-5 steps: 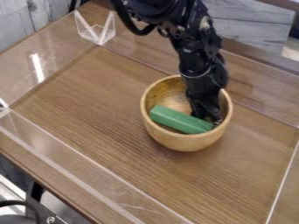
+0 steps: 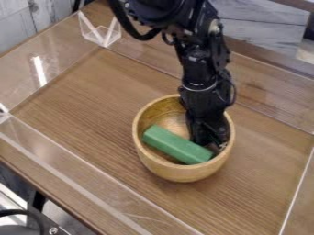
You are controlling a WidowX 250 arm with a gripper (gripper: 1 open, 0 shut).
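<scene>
A tan round bowl (image 2: 153, 163) stands on the wooden table, holding a green block (image 2: 174, 144) that lies tilted in its front left. My black gripper (image 2: 208, 135) reaches down into the bowl's right side, behind the block. Its fingertips are dark and partly hidden, so whether anything is between them does not show.
The wooden table (image 2: 80, 110) is clear to the left and right of the bowl. A clear plastic object (image 2: 101, 29) stands at the back left edge. A cable lies at the lower left.
The bowl, with the block and my gripper in it, has shifted left on the table compared with about a second ago.
</scene>
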